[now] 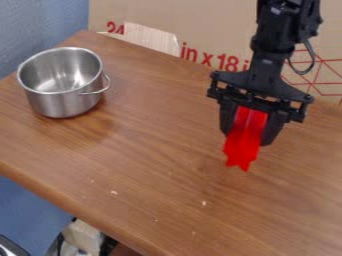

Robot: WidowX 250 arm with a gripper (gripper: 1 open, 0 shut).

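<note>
My black gripper [254,120] is in the right half of the view, shut on a red object [243,145] that hangs upright below it over the wooden table [147,190]. The top of the red object is hidden between the fingers. Whether its lower end touches the table I cannot tell.
A steel pot [62,85] with a side handle stands at the upper left of the table. The middle and front of the table are clear. Printed cardboard lines the back, and a blue surface shows beyond the left edge.
</note>
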